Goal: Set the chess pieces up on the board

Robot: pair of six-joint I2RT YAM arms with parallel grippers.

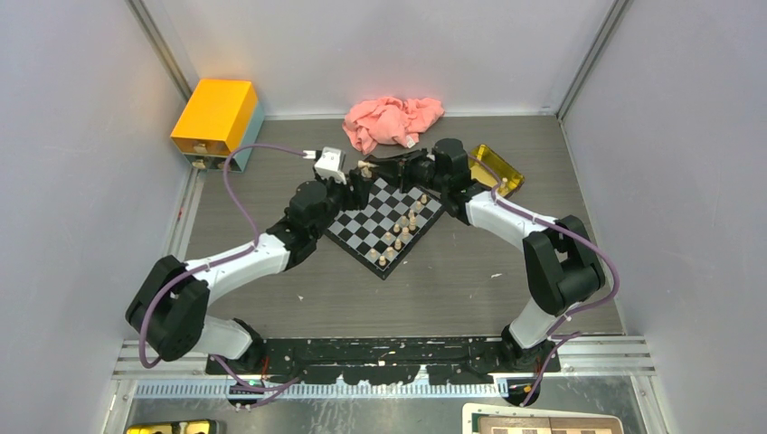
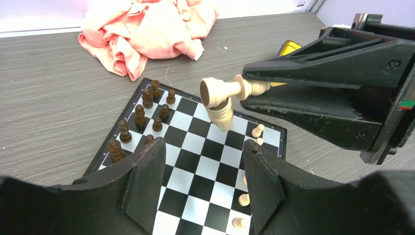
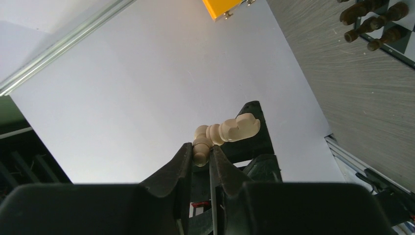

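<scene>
My right gripper is shut on light wooden chess pieces held sideways above the board; their exact number is hard to tell. My left gripper is open just beside them, nothing between its fingers. Below lies the chessboard. Dark pieces stand along one side and light pieces along the opposite side; the top view hides part of the board behind both grippers.
A pink cloth lies behind the board. A yellow tray sits at the right, partly under the right arm. An orange box stands back left. The front table area is clear.
</scene>
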